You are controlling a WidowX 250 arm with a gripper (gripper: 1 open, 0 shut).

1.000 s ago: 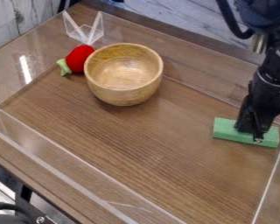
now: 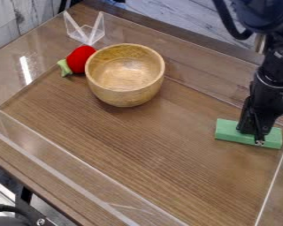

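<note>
My black gripper point(image 2: 260, 129) is at the right of the camera view, its fingertips down on a flat green rectangular block point(image 2: 233, 129) that lies near the table's right edge. The fingertips look close together; whether anything is between them is hard to make out against the block. The block's middle is partly hidden behind the gripper.
A wooden bowl point(image 2: 126, 86) stands at the upper left, with a red strawberry-like toy point(image 2: 79, 59) beside it and a clear angular object point(image 2: 81, 29) behind. The centre and front of the wooden table point(image 2: 120, 168) are clear.
</note>
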